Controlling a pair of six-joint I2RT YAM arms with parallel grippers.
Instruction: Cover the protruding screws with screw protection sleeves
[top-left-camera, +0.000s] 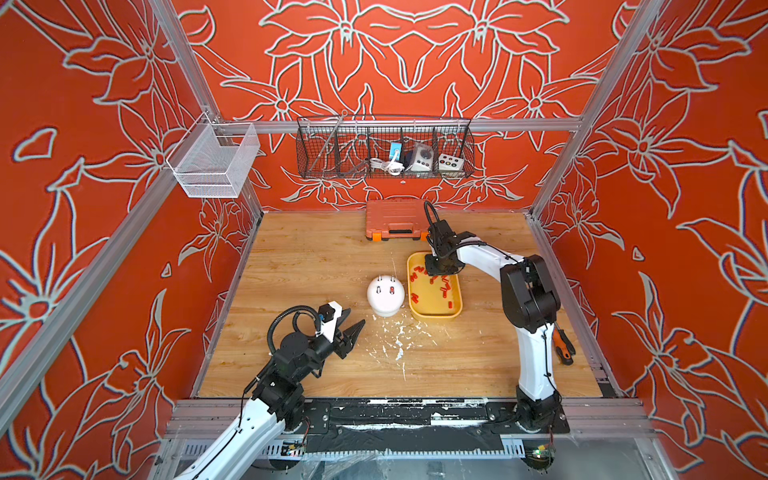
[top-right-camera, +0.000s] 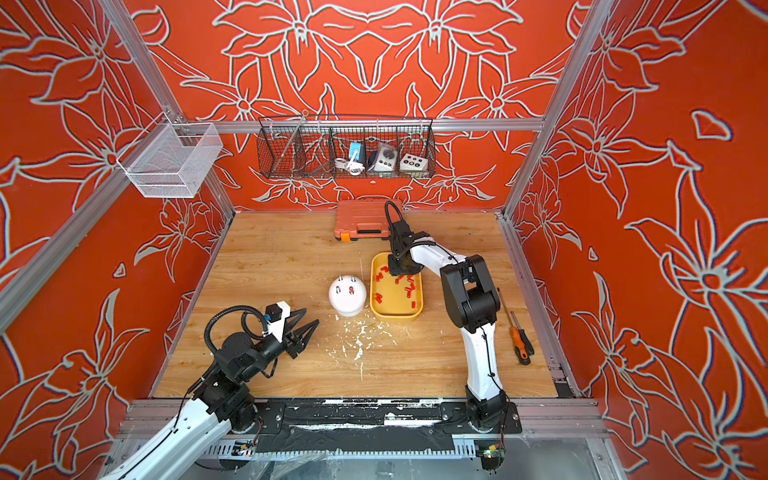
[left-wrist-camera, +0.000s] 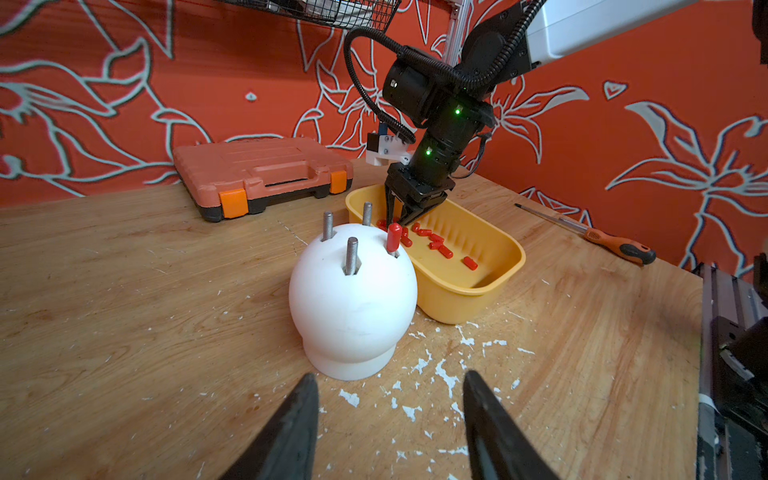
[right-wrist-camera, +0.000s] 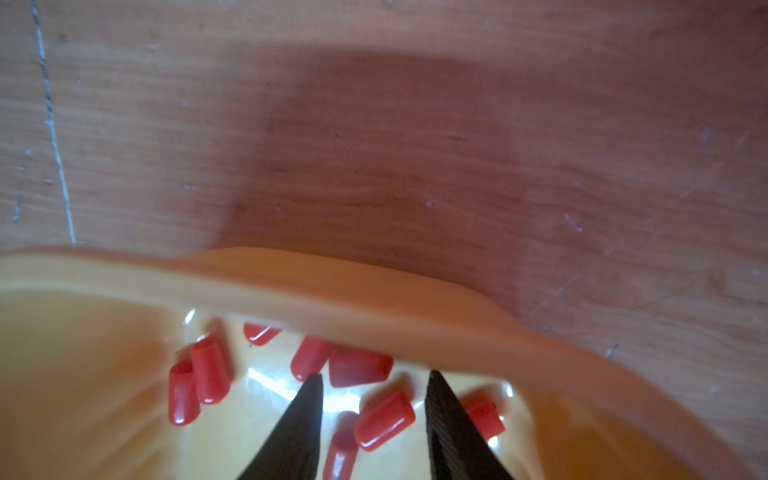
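A white ball-shaped fixture (left-wrist-camera: 352, 304) carries upright screws; one wears a red sleeve (left-wrist-camera: 393, 237), while three others (left-wrist-camera: 351, 254) show bare threads. Beside it, a yellow tray (top-left-camera: 436, 310) holds several loose red sleeves (right-wrist-camera: 385, 420). My right gripper is over the tray's far end, low among the sleeves, open, with a sleeve lying between and below its fingertips, not visibly gripped. My left gripper stands open near the front left, aimed at the fixture, nothing between its fingers.
An orange case (top-left-camera: 397, 214) lies at the back. A screwdriver (top-right-camera: 524, 348) lies at the right edge. White flakes are scattered in front of the fixture. The table's left side is clear. Wire baskets (top-left-camera: 384, 148) hang on the back wall.
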